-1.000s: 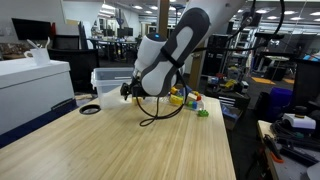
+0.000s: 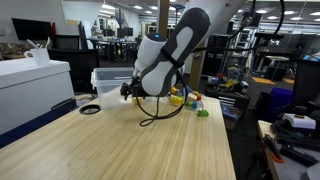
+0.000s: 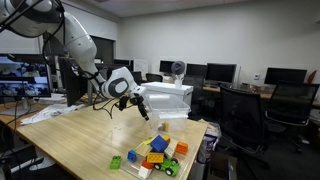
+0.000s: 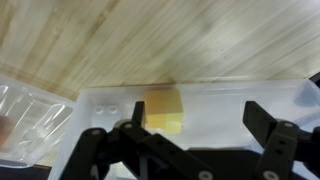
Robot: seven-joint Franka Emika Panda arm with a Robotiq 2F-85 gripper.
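In the wrist view my gripper stands open, its two dark fingers wide apart. A yellowish block shows between them, closer to the left finger and not gripped. The block appears to lie in a clear, whitish plastic container, whose upper edge runs across the view with wooden tabletop beyond. From outside, the gripper is low over the back of the table, beside a pale translucent container. At this size the exterior views do not show the gap between the fingers.
Several coloured toy blocks lie spread at one end of the table. A large clear bin stands behind the gripper. There is a black ring near the long white box. The near tabletop is clear.
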